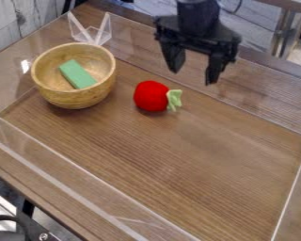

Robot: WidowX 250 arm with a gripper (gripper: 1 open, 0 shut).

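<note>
My gripper (194, 58) is dark and hangs at the top centre over the wooden table, open, with two fingers pointing down. Below it and to the left, a red round object (150, 95) with a pale green tip lies on the table, apart from the fingers.
A wooden bowl (101, 92) holding a green block (74, 73) sits at the upper left. The table (179, 179) is clear in the front and on the right. Its edge shows at the top left.
</note>
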